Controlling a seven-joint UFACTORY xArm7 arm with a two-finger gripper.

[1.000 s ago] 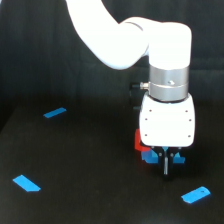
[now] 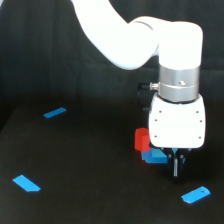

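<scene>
The white arm reaches in from the top, and its gripper [image 2: 176, 172] points down at the right of the table. Its dark fingers look close together, but they are too small to tell whether they are open or shut. A red block [image 2: 141, 139] shows at the left edge of the gripper's white body, which partly covers it. Just below and right of the red block, a blue piece [image 2: 155, 157] is also partly covered by the gripper. Whether the fingers touch it is unclear.
Flat blue pieces lie apart on the dark table: one [image 2: 196, 195] at front right, one [image 2: 26, 183] at front left, one [image 2: 55, 112] at far left. The middle and left of the table are otherwise clear.
The arm and gripper have shifted a little to the right, uncovering more of the red block. The three outlying blue pieces have not moved.
</scene>
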